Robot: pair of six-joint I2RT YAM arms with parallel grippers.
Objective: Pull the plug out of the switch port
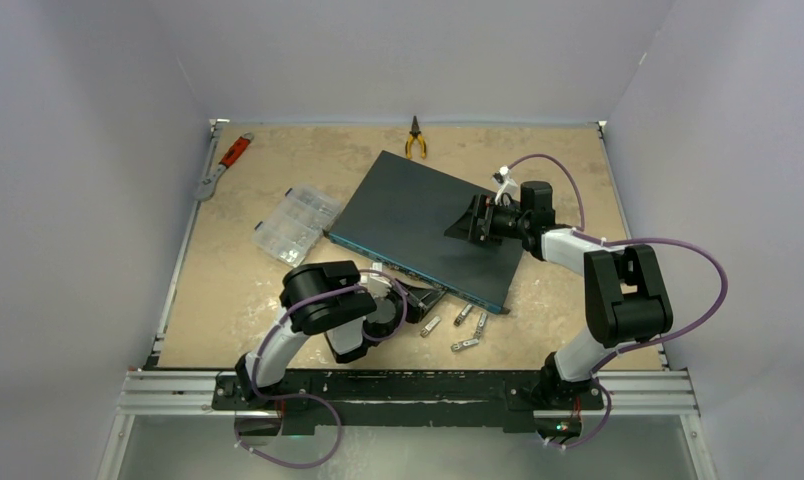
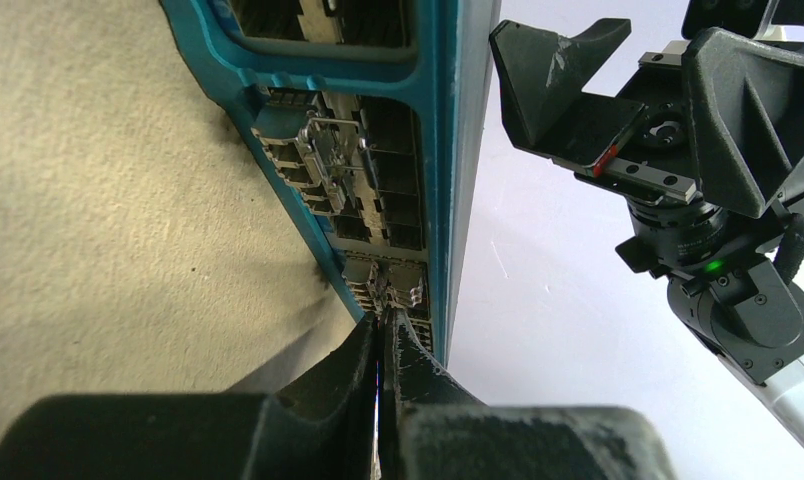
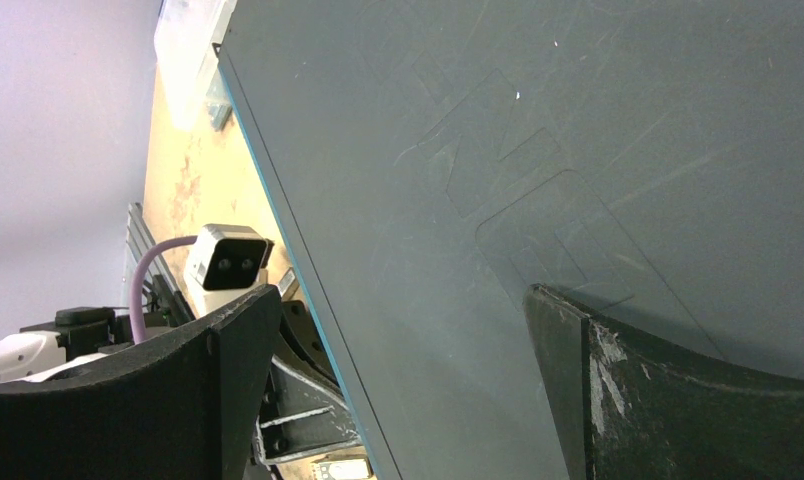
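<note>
The dark flat switch [image 1: 418, 215] lies slanted on the table, its blue-edged port face turned to the front. In the left wrist view a plug with a metal latch [image 2: 328, 155] sits in a port, and another small plug [image 2: 363, 275] is in a port farther along, right by my left fingertips. My left gripper is shut at that port face; nothing shows between its fingers, though the tips partly cover what lies behind. Over the switch's top my right gripper stands open, with only the bare cover visible between its fingers.
Several loose plugs [image 1: 465, 345] lie on the table before the switch's right front. A clear plastic box [image 1: 298, 225] stands to its left. Farther back lie yellow pliers [image 1: 416, 140] and a red-handled tool [image 1: 228, 160]. The table's left front is clear.
</note>
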